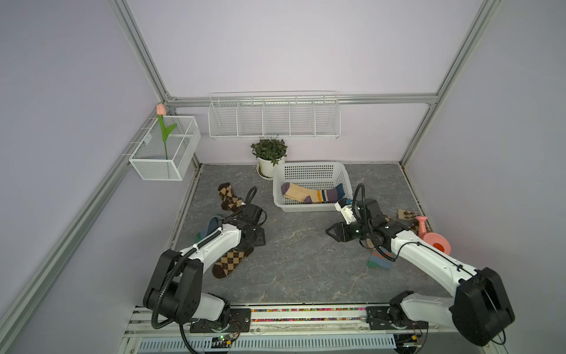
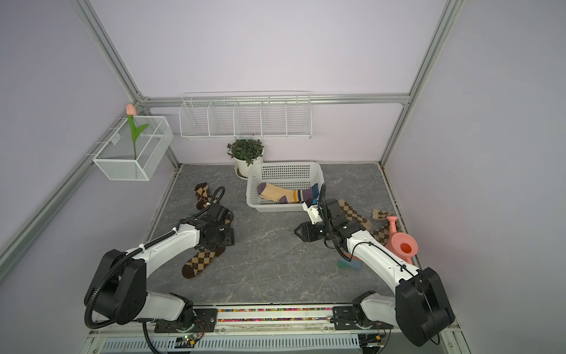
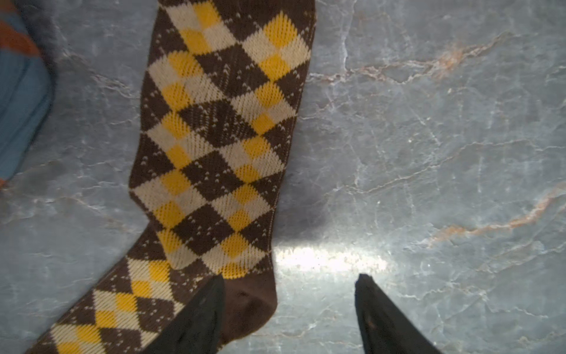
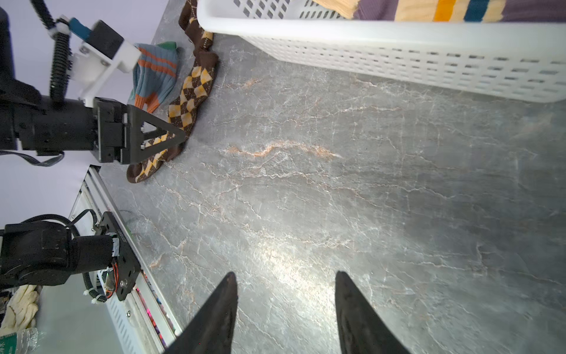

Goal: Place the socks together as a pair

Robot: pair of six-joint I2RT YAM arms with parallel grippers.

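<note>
Brown argyle socks [image 1: 230, 265] lie at left, partly under my left arm; in the left wrist view one [image 3: 224, 118] is close below my open left gripper, with a blue-orange sock [image 3: 17, 106] beside it. More argyle socks [image 2: 353, 215] and a blue striped sock [image 2: 348, 263] lie at right, partly behind my right arm. Cream-purple socks [image 1: 303, 193] are in the white basket [image 1: 312, 166]. My right gripper is open and empty over bare table, in front of the basket.
A potted plant [image 1: 270, 153] stands behind the basket. A pink watering can [image 2: 402, 242] is at the right edge. Wire racks [image 1: 274, 115] hang on the walls. The table's centre is clear.
</note>
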